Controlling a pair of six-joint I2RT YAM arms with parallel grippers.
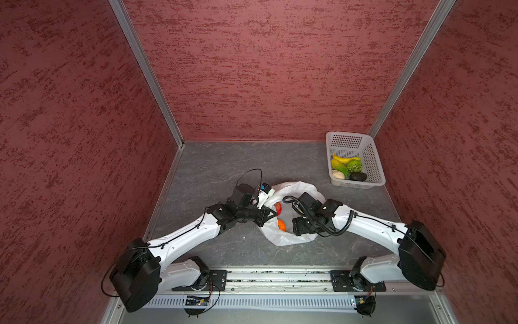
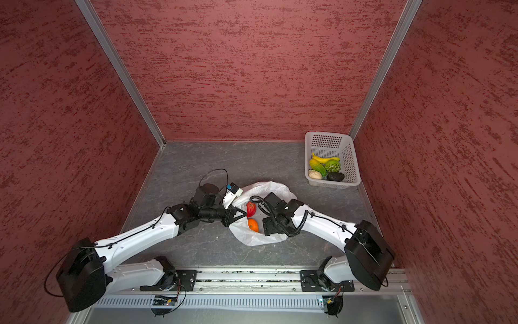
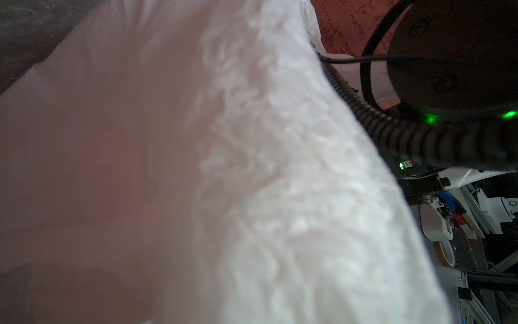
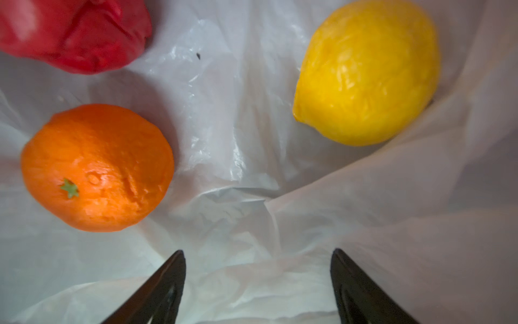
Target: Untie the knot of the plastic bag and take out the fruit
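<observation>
The white plastic bag (image 1: 291, 239) lies open at the front middle of the table. It holds a red fruit (image 4: 81, 29), an orange fruit (image 4: 97, 167) and a lemon (image 4: 367, 73). My left gripper (image 1: 271, 212) is at the bag's left side, shut; its wrist view is filled by bag plastic, and whether any is between the fingers is hidden. My right gripper hangs inside the bag over the fruit, open, with only bag plastic below the gap between its fingers.
A grey basket (image 1: 372, 182) with a banana, leafy greens, an avocado and several other items stands at the back right. The back left of the table is bare.
</observation>
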